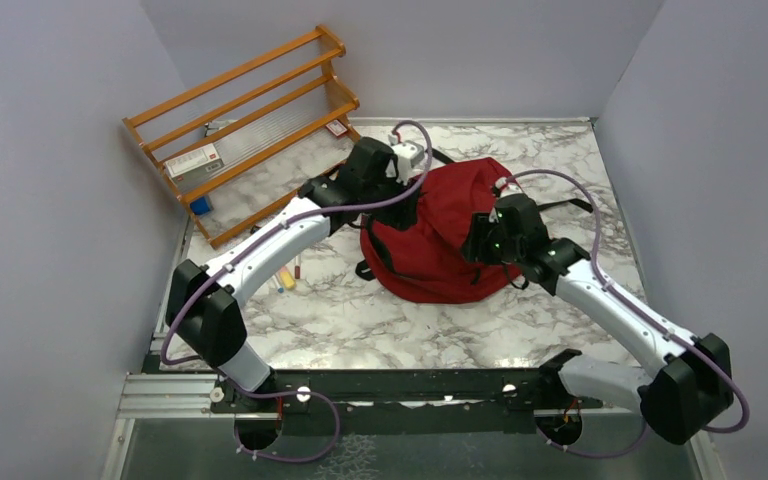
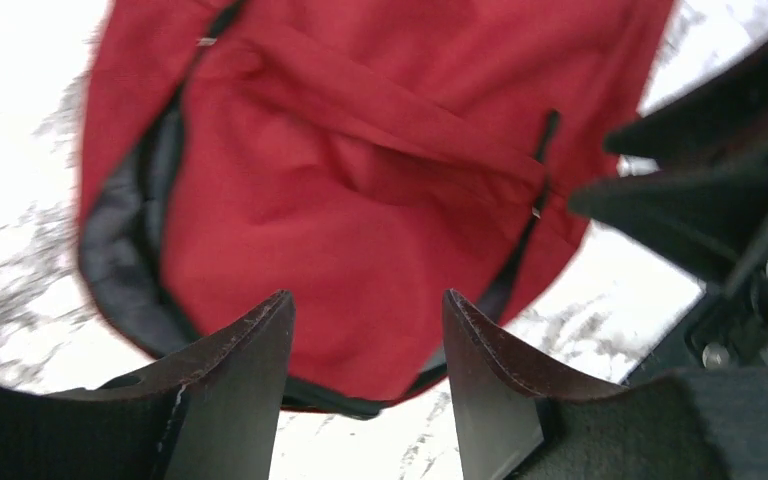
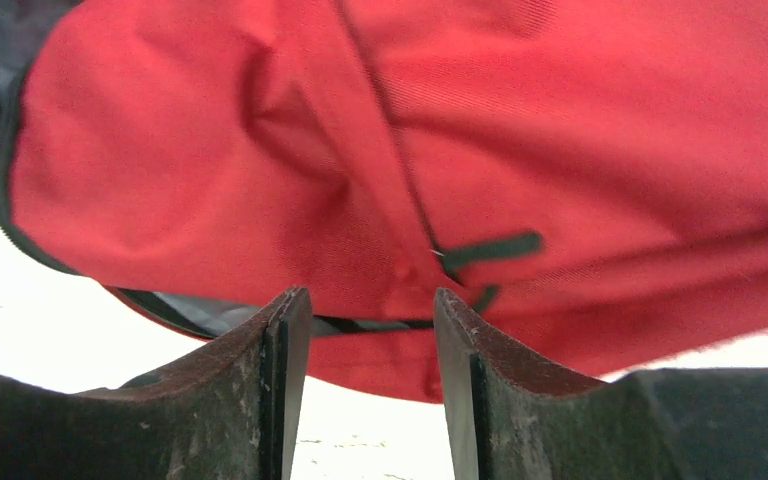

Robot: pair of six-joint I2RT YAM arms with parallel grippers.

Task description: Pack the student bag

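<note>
The red bag [image 1: 430, 280] lies on the marble table with dark zippers and lining showing, its red fabric [image 2: 340, 230] filling much of both wrist views. My left gripper [image 1: 400, 210] hangs over the bag's upper left part, open with nothing between its fingers. My right gripper [image 1: 480, 240] is over the bag's right part, its fingers apart over a zipper pull [image 3: 490, 247] and empty. In the left wrist view, the right gripper shows as a dark shape at the right.
A wooden rack [image 1: 240, 160] with boxes stands at the back left. Pens and small items [image 1: 287, 278] lie left of the bag. The table's front and right parts are clear, with grey walls around.
</note>
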